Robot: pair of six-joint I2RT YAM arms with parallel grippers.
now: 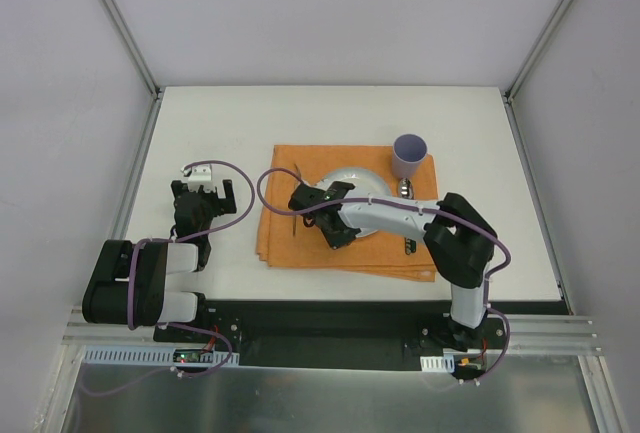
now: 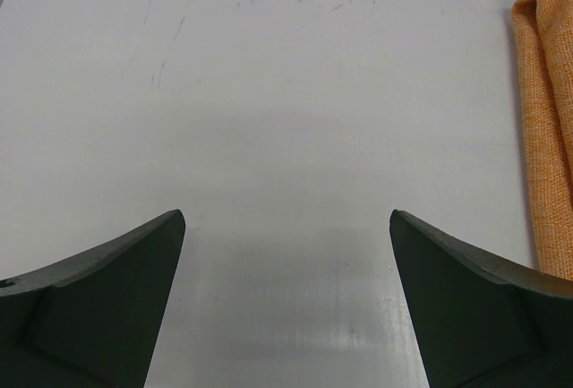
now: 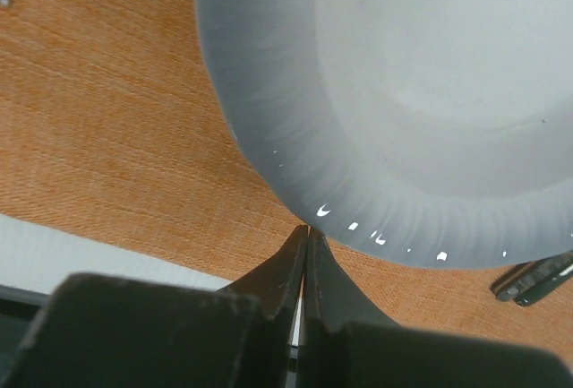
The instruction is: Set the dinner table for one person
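Observation:
A pale round plate (image 1: 362, 177) lies on the orange placemat (image 1: 340, 156), partly covered by my right arm in the top view. My right gripper is shut, its tips right at the plate's near rim (image 3: 260, 142); nothing shows between them, and contact cannot be told. A fork (image 1: 294, 225) lies left of the plate. To the right lie a spoon (image 1: 405, 189) and a second utensil, whose dark handle ends (image 3: 535, 279) show in the right wrist view. A purple cup (image 1: 408, 155) stands at the back right. My left gripper is open and empty over bare table.
White table (image 1: 230, 118) is otherwise clear at the back and far left. The placemat's folded left edge (image 2: 548, 137) shows at the right of the left wrist view. The right arm's cable hangs over the mat.

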